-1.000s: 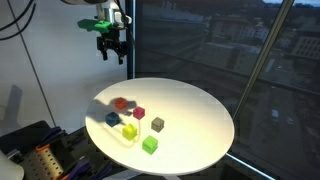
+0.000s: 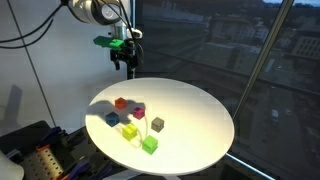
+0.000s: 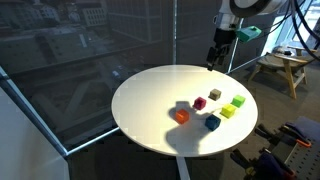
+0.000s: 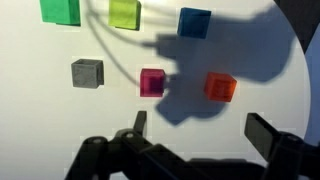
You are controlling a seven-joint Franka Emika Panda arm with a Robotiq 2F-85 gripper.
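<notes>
Six small cubes lie apart from each other on a white oval table point(image 2: 195, 125). From above, the wrist view has a green cube point(image 4: 60, 11), a yellow-green cube point(image 4: 125, 13) and a blue cube point(image 4: 194, 23) along its top. Below them are a grey cube point(image 4: 87, 73), a magenta cube point(image 4: 152, 82) and an orange-red cube point(image 4: 220, 86). My gripper is open, its fingers wide apart with nothing between them. In exterior view 1 the gripper point(image 2: 124, 67) hangs well above the table's far left part, clear of every cube.
Bare tabletop point(image 3: 140, 105) stretches wide on the side away from the cubes. A wooden chair point(image 3: 283, 72) stands behind the table in exterior view 2. Thin pale curved lines cross the surface among the cubes. A large window stands behind.
In exterior view 1 my gripper has moved to the right and somewhat lower over the last second. All the cubes have stayed where they were.
</notes>
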